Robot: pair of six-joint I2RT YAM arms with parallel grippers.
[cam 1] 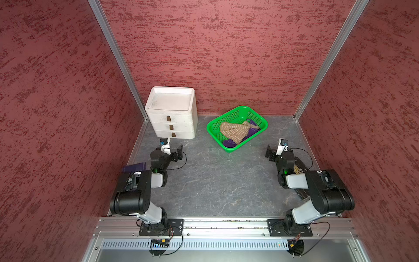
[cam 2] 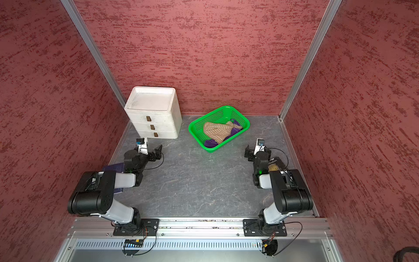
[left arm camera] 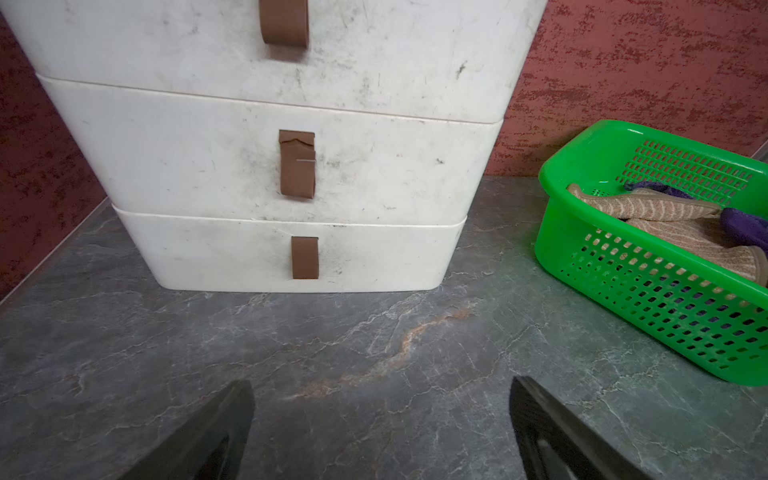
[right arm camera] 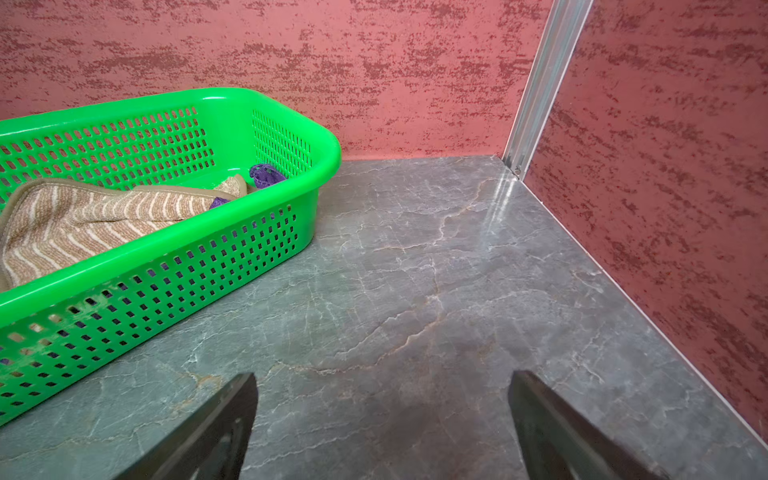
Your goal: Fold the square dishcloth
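Observation:
A beige cloth with pale stripes (cam 1: 234, 131) lies crumpled in the green basket (cam 1: 217, 140), on top of a purple cloth (cam 1: 229, 143). In the right wrist view, part of the striped cloth (right arm camera: 104, 216) shows over the basket's rim; its lower side is hidden. My left gripper is open in front of the white drawer unit, nothing between its fingers. The right gripper also stands open and empty, to the right of the basket and apart from it. Neither gripper touches a cloth.
The white drawer unit (cam 1: 171, 118) stands at the back left. A dark blue flat item (cam 1: 134, 167) lies by the left arm, and a dark printed item (cam 2: 275, 164) is partly hidden by the right arm. The grey tabletop (cam 1: 218, 183) between the arms is bare.

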